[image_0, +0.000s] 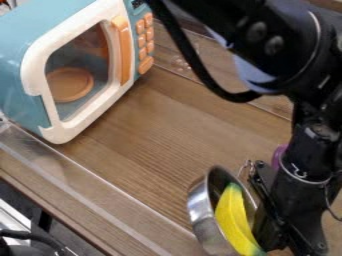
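Observation:
A steel pot (207, 212) sits tilted at the lower right of the wooden surface, with a yellow banana-like object (235, 218) showing inside it. My gripper (257, 184) is at the pot's right rim, pointing down. It looks shut, though its fingertips are partly hidden, and I cannot tell whether the thin rim is between them.
A toy microwave (70, 60) with an orange plate inside stands at the upper left. A clear edge strip (80, 185) runs along the left side of the wooden counter (147, 150). The middle of the counter is free.

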